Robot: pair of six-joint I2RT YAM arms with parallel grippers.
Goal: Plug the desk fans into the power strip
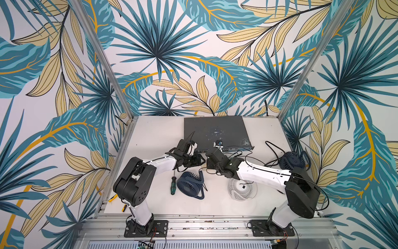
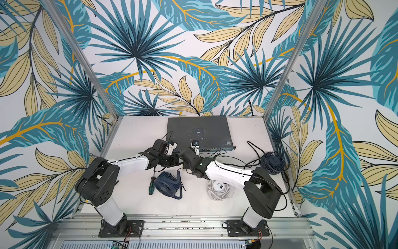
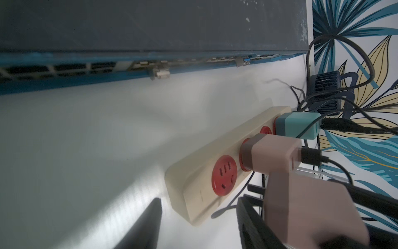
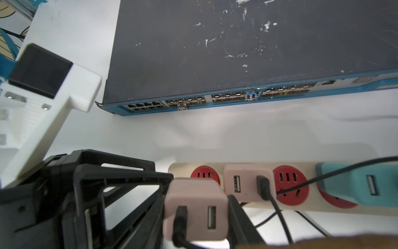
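In the right wrist view my right gripper is shut on a pink charger [image 4: 188, 195] with a black cable, held over the left end of the cream power strip [image 4: 306, 209], whose end red socket [image 4: 205, 171] shows partly behind it. A second pink charger [image 4: 246, 178] and a teal charger [image 4: 360, 182] sit in the strip. In the left wrist view my left gripper is open at the strip's end, empty, with the held charger's prongs to its right. A navy fan [image 1: 190, 184] and a white fan [image 1: 242, 191] stand in front.
A dark network switch [image 1: 215, 130] lies behind the strip. A screwdriver [image 1: 173, 185] lies left of the navy fan. Another navy fan [image 1: 292, 159] and loose cables crowd the right edge. The left back of the table is clear.
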